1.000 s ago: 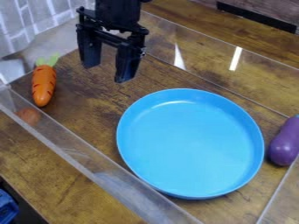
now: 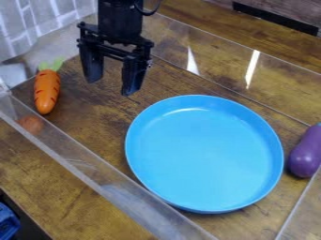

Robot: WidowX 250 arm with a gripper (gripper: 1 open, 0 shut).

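Note:
My black gripper [image 2: 113, 67] hangs open above the wooden floor at the upper left, nothing between its two fingers. An orange toy carrot [image 2: 45, 94] with a green top lies to its left, apart from it. A large blue plate [image 2: 204, 150] fills the lower right of the area. A purple toy eggplant [image 2: 306, 150] lies at the right edge, beside the plate.
Clear plastic walls [image 2: 88, 169] edge the area. A blue object [image 2: 7, 225] sits outside at the bottom left corner. The floor between the carrot and plate, and behind the plate, is free.
My gripper has shifted slightly to the left over the last second. The carrot, plate and eggplant stay where they were.

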